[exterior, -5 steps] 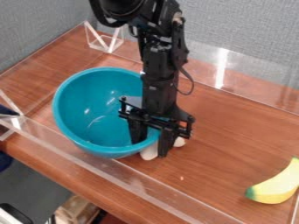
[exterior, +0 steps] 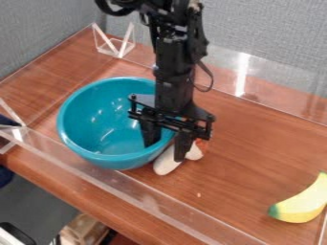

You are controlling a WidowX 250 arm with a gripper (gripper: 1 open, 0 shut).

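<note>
My black gripper [exterior: 166, 134] reaches down at the right rim of a turquoise bowl [exterior: 102, 120]. Just outside that rim a pale, elongated object [exterior: 167, 164] lies on the wooden table, partly behind my fingers, which stand apart on either side of the rim. A yellow banana [exterior: 301, 199] with a green tip lies apart at the right.
The wooden table [exterior: 243, 153] is otherwise clear between the bowl and banana. Transparent walls edge the table at back and front, with white frames at the left corners. A grey wall stands behind.
Over the last second the gripper shifted slightly upward at the bowl's right rim, with the pale object left lying on the table. Bowl and banana look unmoved.
</note>
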